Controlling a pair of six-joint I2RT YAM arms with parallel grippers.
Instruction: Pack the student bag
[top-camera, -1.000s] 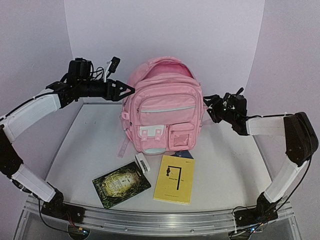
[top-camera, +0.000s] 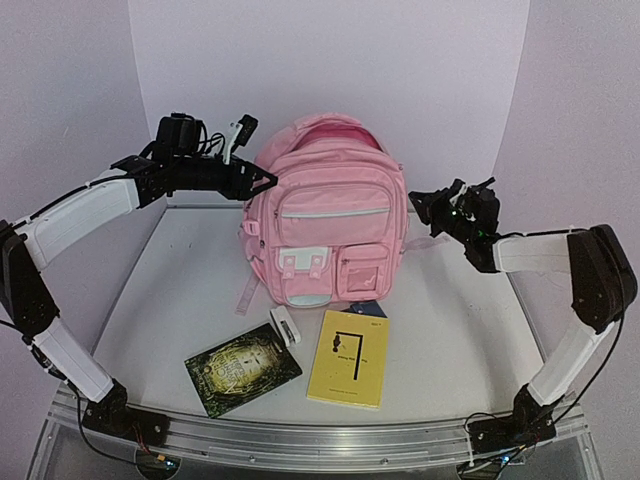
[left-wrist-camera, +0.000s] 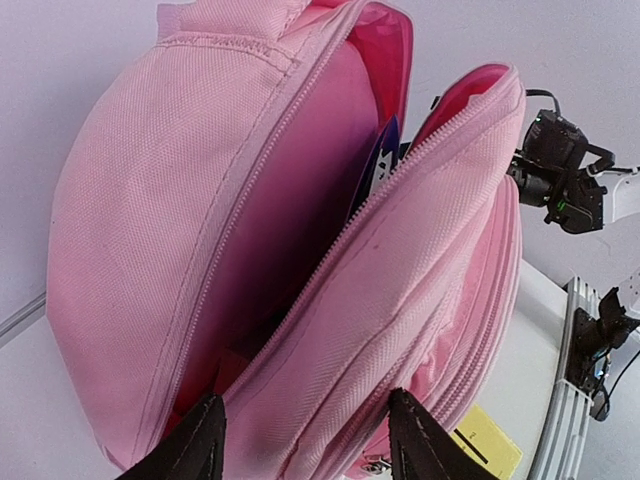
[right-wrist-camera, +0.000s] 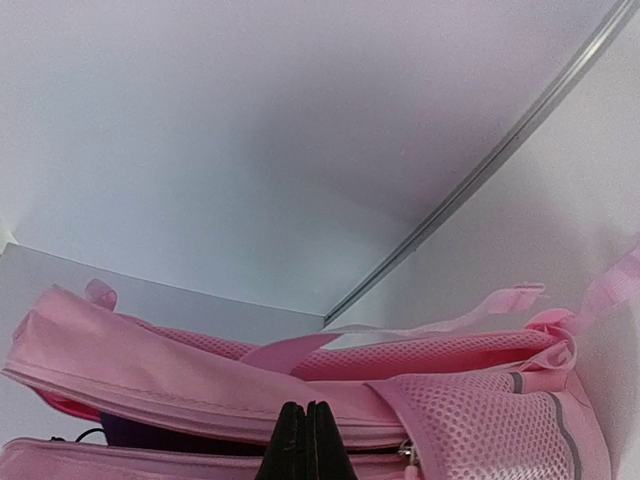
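The pink backpack (top-camera: 335, 215) stands upright against the back wall, its top opening unzipped. The left wrist view looks down into the gaping opening, where a dark blue item (left-wrist-camera: 382, 165) is partly seen inside. At the bag's upper left, my left gripper (top-camera: 272, 181) is open, its fingers (left-wrist-camera: 205, 445) apart with pink fabric between them. On the opposite side, my right gripper is shut beside the zipped edge, and nothing shows between its tips. A zipper pull (right-wrist-camera: 408, 452) lies just to its right. On the table lie a yellow book (top-camera: 348, 360) and a dark patterned book (top-camera: 242, 370).
A small white object (top-camera: 285, 326) touches the dark book's corner. Something dark blue (top-camera: 366, 308) peeks out behind the yellow book. A loose pink strap (top-camera: 247, 295) hangs at the bag's left. The table is clear on its left and right sides.
Over the last second my left gripper has come right, up to the bag's side. My right gripper has shifted slightly up and shut. The bag and books stay put.
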